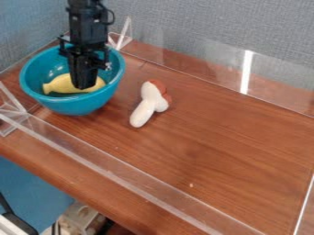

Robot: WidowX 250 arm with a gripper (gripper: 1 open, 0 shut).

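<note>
A teal bowl (90, 105) sits at the left of the wooden table, holding a yellow object (59, 83), which looks like a banana or plush toy. My black gripper (86, 75) hangs over the bowl with its tips at the yellow object, partly covering it; whether anything is between the fingers cannot be told. A white object with a reddish-brown end (147, 107), like a toy mushroom, lies to the right of the bowl.
Clear acrylic edges run along the table (221, 151), and bare wood fills the right side. A grey padded wall stands behind.
</note>
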